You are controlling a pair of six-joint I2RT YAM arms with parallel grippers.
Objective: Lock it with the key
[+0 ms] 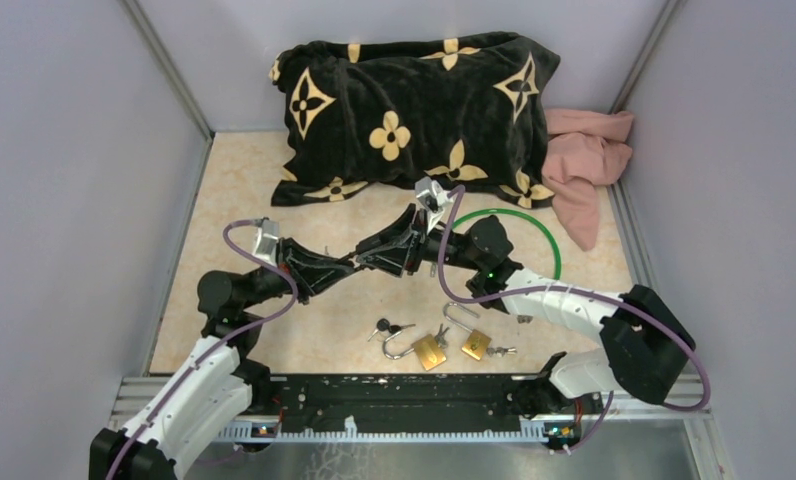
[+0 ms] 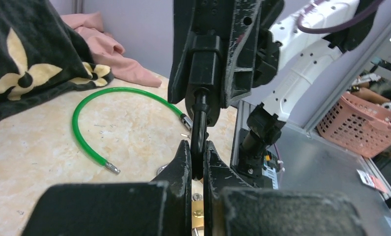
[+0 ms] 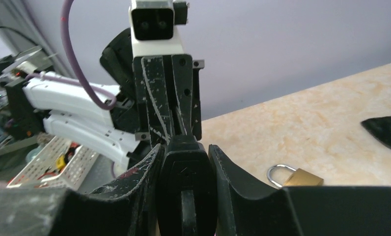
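Near the middle, my left gripper [image 1: 353, 263] and right gripper [image 1: 361, 260] meet tip to tip above the table. A slim black piece [image 2: 199, 135], perhaps a key's head, is pinched upright in the left fingers [image 2: 180, 169]. Its other end reaches the black block [image 2: 204, 73] in the right gripper. In the right wrist view, the right fingers [image 3: 225, 172] are shut on this dark block [image 3: 186, 172]. No key blade or keyhole shows at the meeting point, so I cannot tell how far one sits in the other.
Two brass padlocks, one left [image 1: 431, 352] and one right [image 1: 476, 344], lie at the table's front with open shackles and keys. Loose black-headed keys [image 1: 383, 326] lie beside them. A green cable [image 1: 546, 236], a patterned black blanket [image 1: 404, 110] and pink cloth [image 1: 579, 160] occupy the back.
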